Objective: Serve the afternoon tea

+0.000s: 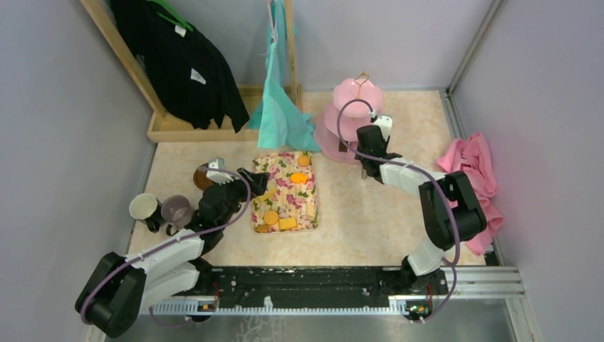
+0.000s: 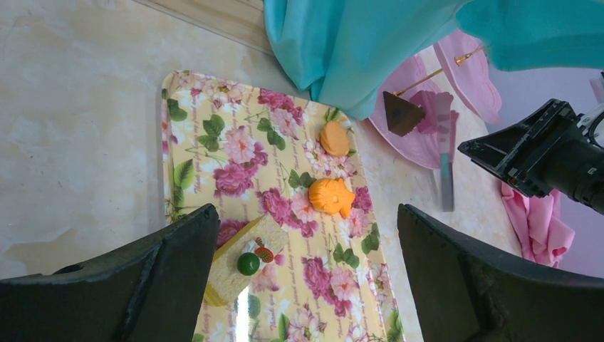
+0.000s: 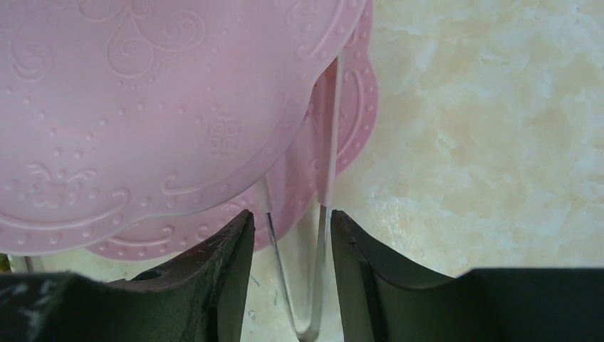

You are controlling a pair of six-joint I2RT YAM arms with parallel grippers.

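Note:
A pink three-tier stand [image 1: 356,96] stands at the back right. Metal tongs [image 3: 319,242] are held in my right gripper with their arms reaching under the stand's middle plate [image 3: 142,121], a dark wedge [image 2: 402,114] near their tips on the lower tier. My right gripper is part open over the tongs' handle end, its fingers either side of it. My left gripper hangs open over the floral tray [image 1: 310,206], which holds orange pastries [image 2: 330,194] and a yellow piece with a small decoration [image 2: 226,278].
Two mugs [image 1: 144,206] and a wooden coaster [image 1: 201,178] are at left. A teal garment [image 1: 278,121] hangs beside the stand. Pink cloth [image 1: 470,164] lies at right. The front middle table is clear.

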